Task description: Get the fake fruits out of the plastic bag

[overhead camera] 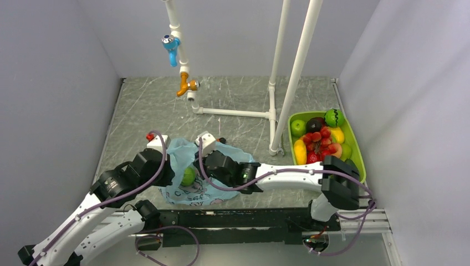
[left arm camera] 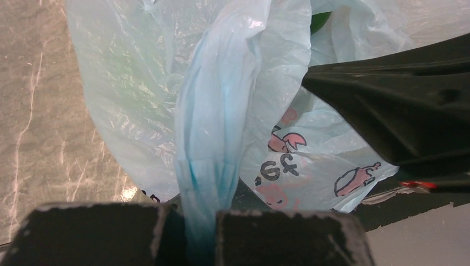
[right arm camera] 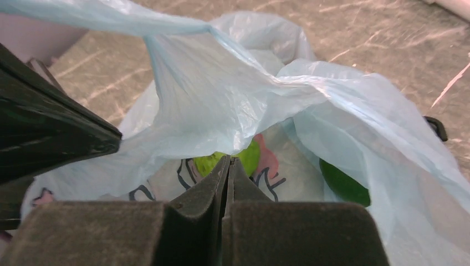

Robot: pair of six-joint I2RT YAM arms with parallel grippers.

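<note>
The light blue plastic bag (overhead camera: 235, 154) lies on the grey floor at front centre. My left gripper is shut on a gathered fold of it. In the top view a round green fruit (overhead camera: 188, 177) shows inside the bag between the two arms. In the right wrist view a yellow-green fruit (right arm camera: 246, 158) and a dark green fruit (right arm camera: 345, 184) lie inside, partly behind plastic. My right gripper is shut at the bag's mouth, nothing showing between its fingers. Farther inside, the bag's contents are hidden by folds.
A green bin (overhead camera: 359, 156) full of fake fruits stands at the right, its front partly hidden by my right arm. White pipes (overhead camera: 235, 113) rise behind the bag. Bare floor (overhead camera: 141, 108) lies at the back left.
</note>
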